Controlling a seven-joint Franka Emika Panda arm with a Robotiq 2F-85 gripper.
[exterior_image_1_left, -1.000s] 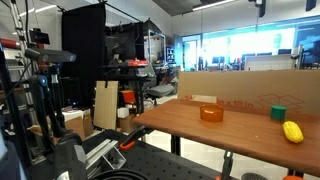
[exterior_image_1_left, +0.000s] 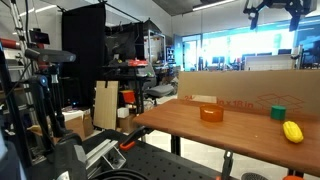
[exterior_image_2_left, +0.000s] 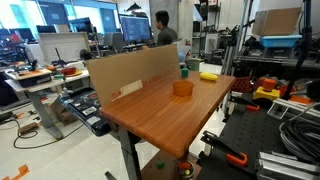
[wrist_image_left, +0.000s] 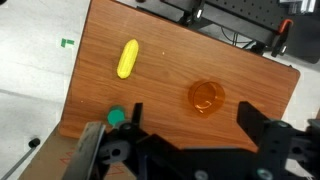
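Note:
An orange round bowl (exterior_image_1_left: 211, 113) stands on the wooden table (exterior_image_1_left: 180, 124); looking down from the wrist, I see into the bowl (wrist_image_left: 206, 96), which appears empty. Towards the right end lies a yellow oblong object (exterior_image_1_left: 292, 131), with a green cup-like item (exterior_image_1_left: 278, 112) behind it. From above, both the yellow object (wrist_image_left: 127, 59) and the green item (wrist_image_left: 116, 116) are clear of the bowl. High over the table hangs my gripper (exterior_image_1_left: 274, 20), its fingers wide open and empty. It touches none of these things.
A tall cardboard panel (exterior_image_2_left: 140, 75) runs along one long side of the table. Between bowl and yellow object the tabletop is bare. A dark base with cables (exterior_image_2_left: 285, 135) adjoins the opposite side. A person (exterior_image_2_left: 164, 30) is beyond the panel.
My open gripper has come down and shifted a little to the left in exterior view 1. The bowl, yellow object and green item have stayed put.

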